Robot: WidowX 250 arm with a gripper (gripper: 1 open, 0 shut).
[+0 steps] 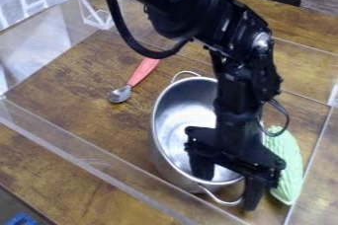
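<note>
A steel pot [179, 115] with two wire handles stands on the wooden floor of a clear-walled enclosure. My black gripper [227, 172] is low over the pot's front right, its fingers partly inside or over the rim; whether it is open or shut, and on what, I cannot tell. A pale green corn-shaped object [287, 152] lies to the right of the pot, partly behind the gripper. A spoon [140, 75] with a red handle lies to the back left of the pot.
Clear plastic walls [93, 161] border the area at the front, left, back and right. Bare wooden floor [86, 101] is free to the left of the pot. The arm covers much of the back middle.
</note>
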